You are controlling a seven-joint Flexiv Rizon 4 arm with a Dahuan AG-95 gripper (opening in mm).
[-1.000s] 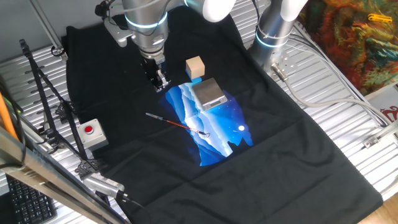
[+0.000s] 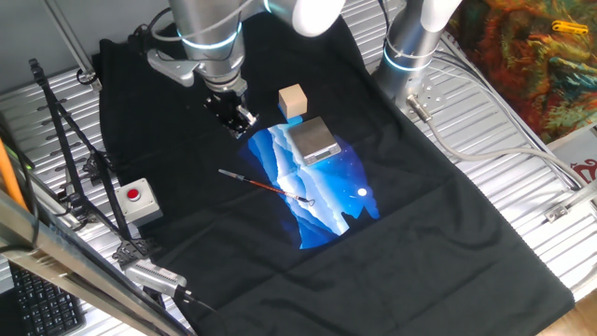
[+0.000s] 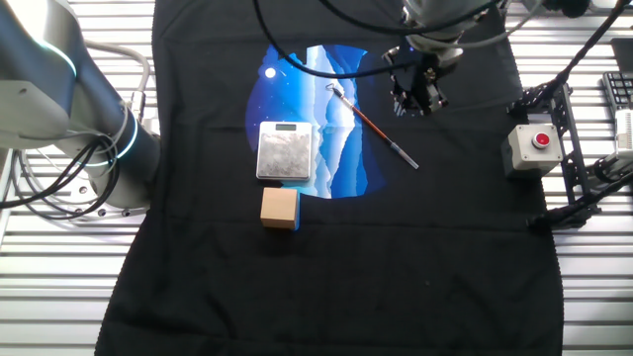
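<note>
My gripper (image 3: 419,107) hangs above the black cloth, its two fingers apart and nothing visible between them. In exterior view 1 the gripper (image 2: 244,127) is left of the tan block and clear of it. The tan box-shaped block (image 2: 293,100) has a blue side and stands near a corner of the blue printed sheet. A flat silver scale (image 2: 314,141) with a small display lies on the sheet (image 3: 341,158). Across the sheet's edge lies a thin tool with a reddish-brown shaft (image 3: 368,124), its looped end on the print and its pale end on the cloth.
A grey box with a red button (image 2: 138,201) stands by a black frame at the cloth's side. The robot's base (image 2: 409,61) rises at the opposite edge. Dark cables cross above the sheet in exterior view 2. Wide stretches of black cloth (image 3: 396,287) are bare.
The arm's wrist has shifted slightly left and turned, while the fingertips stay near the same spot. Block, scale, sheet and tool have not moved.
</note>
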